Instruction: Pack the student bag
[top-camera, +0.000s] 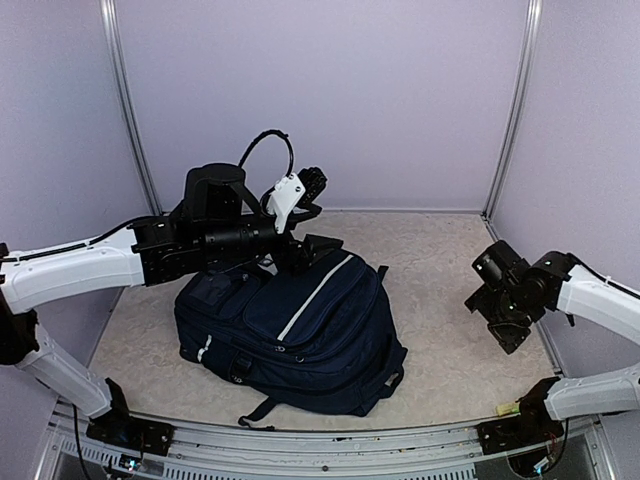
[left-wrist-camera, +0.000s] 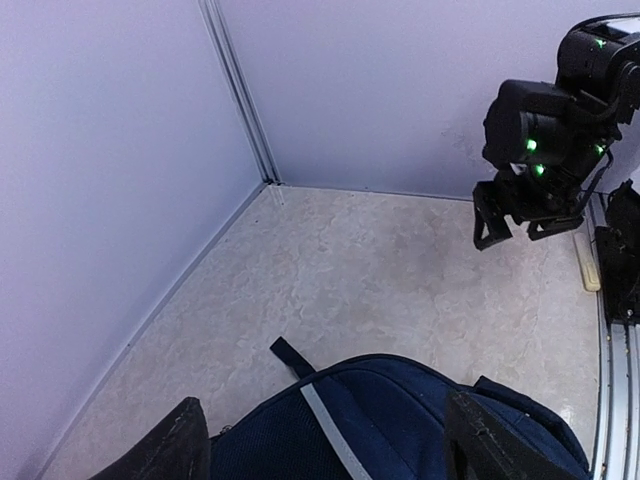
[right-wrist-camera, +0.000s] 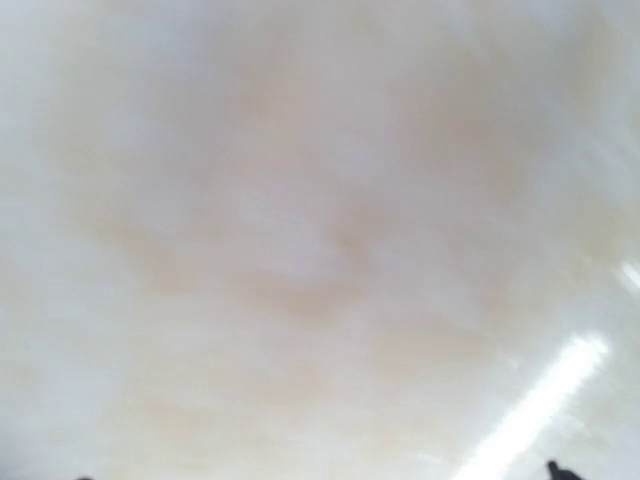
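A dark navy backpack (top-camera: 310, 320) with a pale stripe lies on the table, left of centre. My left gripper (top-camera: 318, 228) is over its upper part; in the left wrist view its fingers (left-wrist-camera: 170, 445) are spread wide, with the backpack's fabric (left-wrist-camera: 340, 420) below and nothing held. My right gripper (top-camera: 492, 322) is above the table's right side, apart from the backpack. Only tiny dark fingertips (right-wrist-camera: 563, 472) show at the bottom of the right wrist view, far apart, with blurred bare tabletop between.
A small yellowish object (top-camera: 508, 408) lies by the front right edge, beside the right arm's base; it appears oblong in the left wrist view. The tabletop (top-camera: 430, 270) is bare between backpack and right arm. Walls close the back and sides.
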